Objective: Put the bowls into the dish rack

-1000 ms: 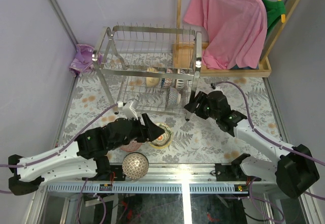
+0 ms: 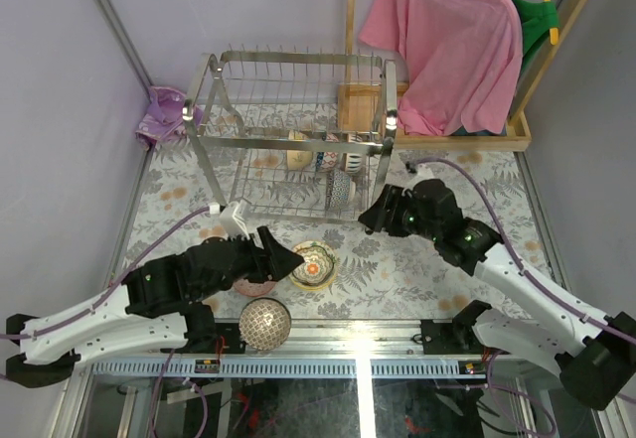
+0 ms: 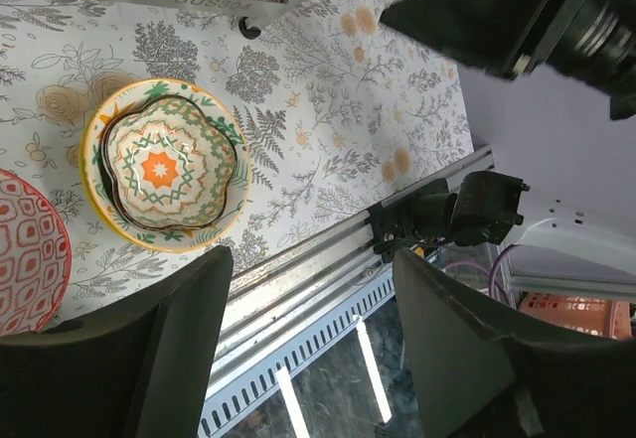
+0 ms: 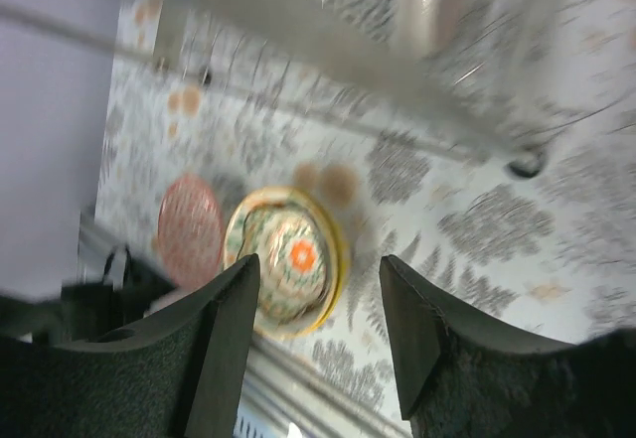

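Observation:
A steel dish rack (image 2: 283,142) holds several bowls (image 2: 340,188) standing on edge on its lower tier. Below it lie a yellow-rimmed flowered bowl (image 3: 162,170) with a wavy bowl inside, a red patterned bowl (image 3: 22,254), partly hidden under my left arm in the top view, and a patterned bowl (image 2: 265,325) at the front. My left gripper (image 2: 280,256) hangs open beside the yellow bowl, empty. My right gripper (image 2: 381,212) is by the rack's front right corner, fingers apart with nothing between; its wrist view is blurred.
Pink and green shirts (image 2: 447,46) hang over a wooden stand at back right. A purple cloth (image 2: 162,115) lies left of the rack. The floor right of the yellow bowl is clear, bounded by the front rail (image 2: 397,331).
My right arm has shifted outward to the right, with its gripper still near the rack corner. My left gripper has moved slightly left. The bowls look unmoved.

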